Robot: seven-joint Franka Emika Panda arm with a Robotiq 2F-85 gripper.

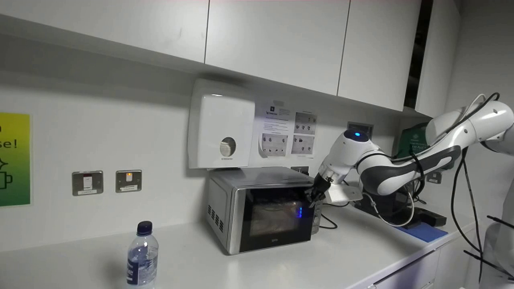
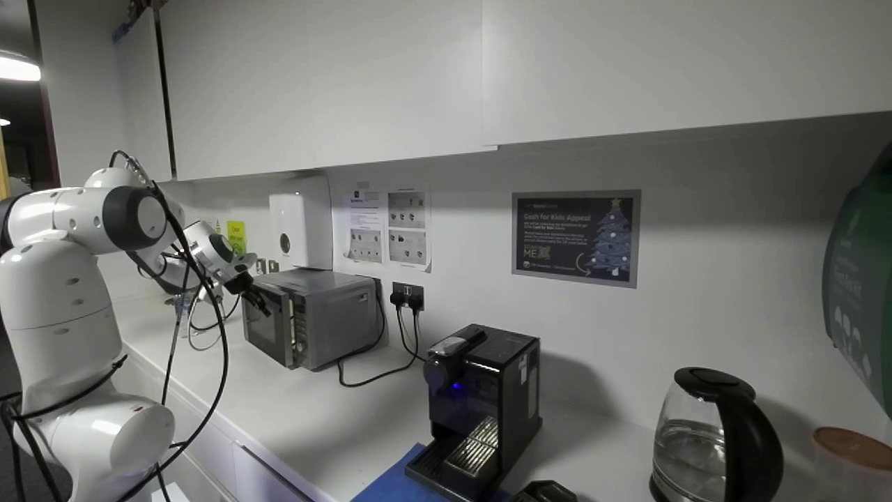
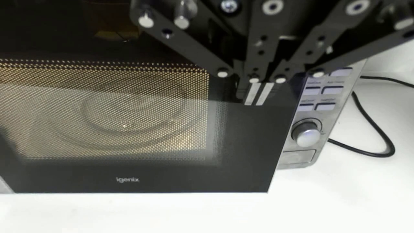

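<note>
A silver microwave [image 1: 272, 176] stands on the counter against the wall. Its dark glass door [image 3: 242, 155] is slightly ajar, the right edge standing out from the control panel [image 3: 326, 105]; a strip of that gap shows in exterior view 2. Through the mesh window I see the lit interior and a turntable ring. My gripper is shut, and nothing shows between its fingers. In the wrist view it overlaps the upper right of the door, left of the panel buttons; whether the fingertips touch the door I cannot tell.
A water bottle [image 1: 142, 257] stands left of the microwave. Right of it are a black coffee machine [image 2: 485, 393] and a glass kettle [image 2: 698, 443]. A black power cable [image 2: 376, 381] lies beside the microwave. Cabinets [image 1: 274, 43] overhang the counter, which is clear just in front of the microwave.
</note>
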